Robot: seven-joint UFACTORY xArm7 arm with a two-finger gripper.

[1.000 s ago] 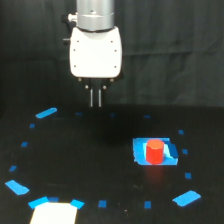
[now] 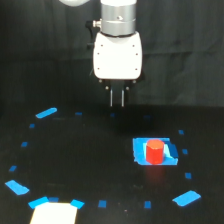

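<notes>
My gripper (image 2: pixel 117 97) hangs in the upper middle of the camera view, under the white arm housing (image 2: pixel 117 57). Its two thin fingers point down with a dark gap between them and nothing in it, so it is open. Lower and to the right, a small red object (image 2: pixel 154 151) stands on a light blue patch (image 2: pixel 139 147) with some white showing around it. A cream block (image 2: pixel 53 213) is partly cut off by the bottom edge at the left. The gripper is well above and left of the red object, apart from both things.
The dark surface carries many small blue marks. Larger blue strips lie at the upper left (image 2: pixel 46 113), lower left (image 2: pixel 16 187) and lower right (image 2: pixel 186 198). Between the cream block and the red object the surface is free apart from flat marks.
My arm and gripper have moved to the right and slightly down in the view. The gap between the fingers looks a little wider. The red object and cream block have stayed put.
</notes>
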